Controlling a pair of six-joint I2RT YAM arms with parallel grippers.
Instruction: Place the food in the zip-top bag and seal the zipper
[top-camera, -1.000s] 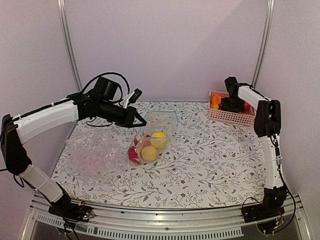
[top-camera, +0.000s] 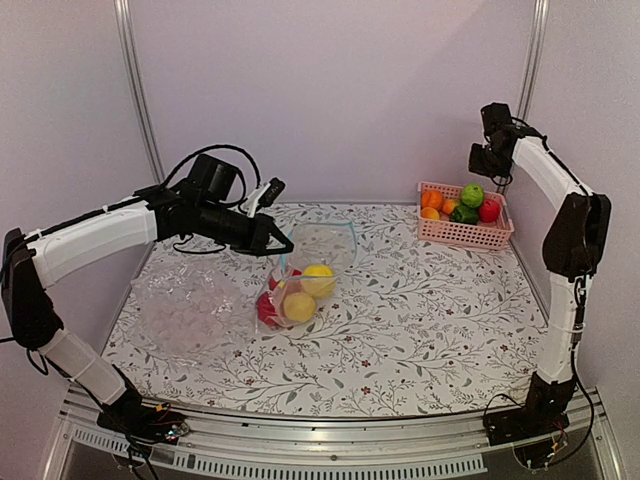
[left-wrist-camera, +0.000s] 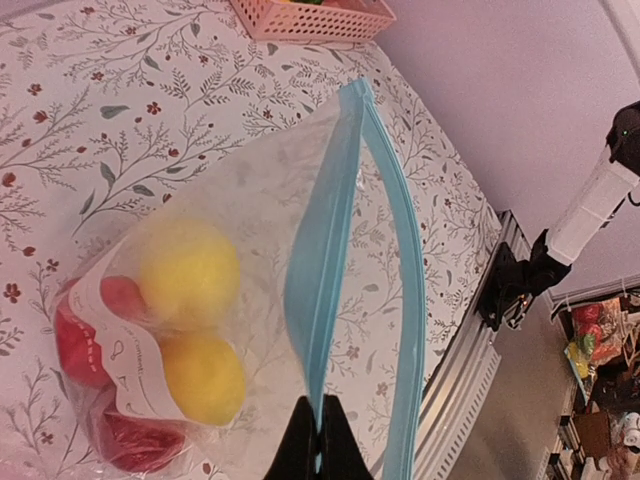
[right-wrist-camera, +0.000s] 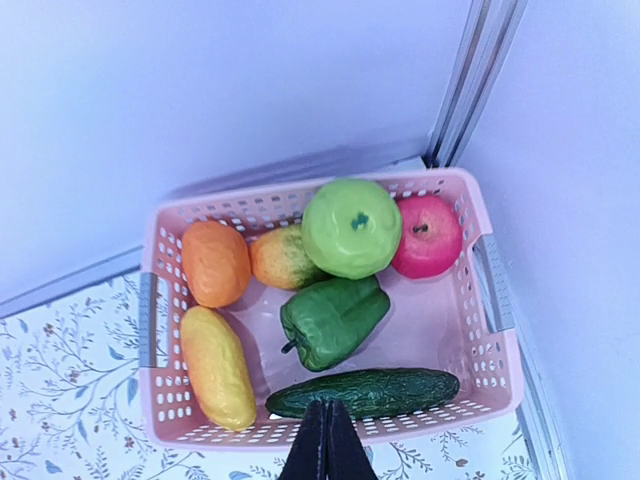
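A clear zip top bag (top-camera: 318, 245) with a light blue zipper lies at the table's centre, holding yellow and red food, including a yellow round fruit (left-wrist-camera: 188, 265). My left gripper is shut on the bag's zipper edge. My right gripper is shut, raised over the pink basket (right-wrist-camera: 155, 402) with nothing seen between its fingers. In the basket are a green apple (right-wrist-camera: 350, 230), red apple (right-wrist-camera: 428, 240), orange pepper (right-wrist-camera: 213, 262), mango (right-wrist-camera: 275, 255), green pepper (right-wrist-camera: 333, 320), yellow oblong food (right-wrist-camera: 215, 365) and cucumber (right-wrist-camera: 365, 395).
Crumpled clear plastic (top-camera: 185, 310) lies on the table's left side. The patterned table (top-camera: 420, 330) is bare at centre right. Walls border the back and sides, close behind and right of the basket.
My right arm has risen up and to the right out of the basket, uncovering the food there. The left arm and the bag are unchanged.
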